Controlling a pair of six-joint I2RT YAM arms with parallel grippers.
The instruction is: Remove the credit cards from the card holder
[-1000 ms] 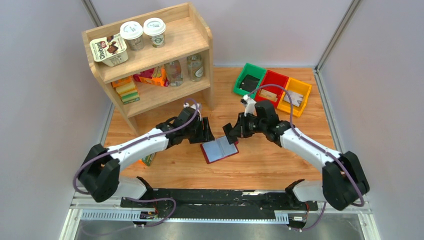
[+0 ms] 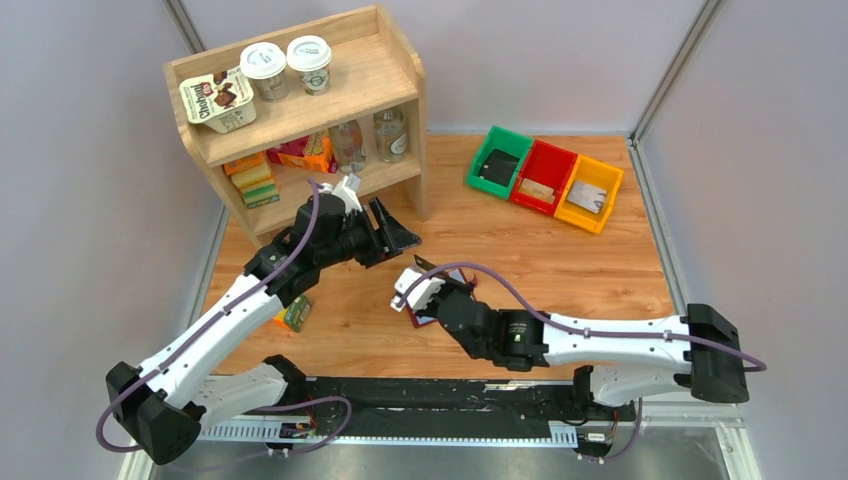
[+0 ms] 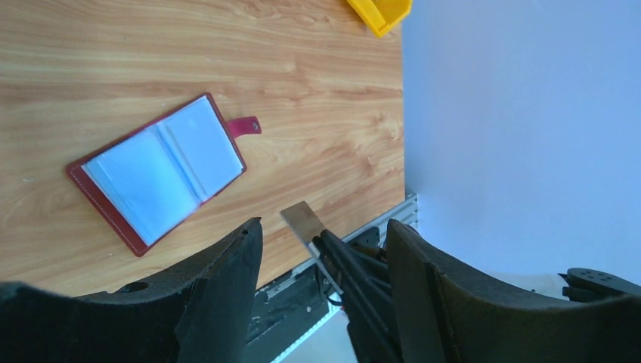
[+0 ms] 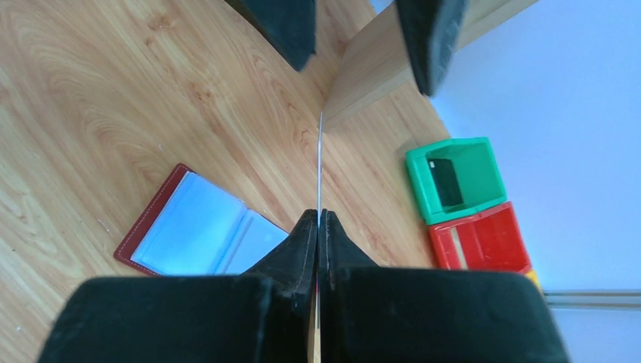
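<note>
A thin dark card (image 2: 426, 264) is clamped in my right gripper (image 2: 452, 280), raised above the table. In the left wrist view this card (image 3: 304, 221) tilts up from the dark fingers; the right wrist view shows the card (image 4: 319, 166) edge-on, as a thin line. My left gripper (image 2: 398, 222) stands open, and its fingers (image 3: 240, 253) are apart on either side of the card's end without touching it. Lying open on the wood is a maroon card holder (image 3: 162, 174) with pale bluish sleeves. From above, the right arm covers most of it.
Green (image 2: 482, 181), red (image 2: 545, 165) and yellow (image 2: 594, 216) bins stand at the back right. They hold a dark card, a tan one and whitish ones. A wooden shelf (image 2: 408, 75) with cups and bottles rises at the back left. A small box (image 2: 296, 313) lies under the left arm.
The right arm has swung left and forward from beside the bins, bringing its card over the holder and near the left gripper. The left arm has pulled back and up, turning its fingers toward the card.
</note>
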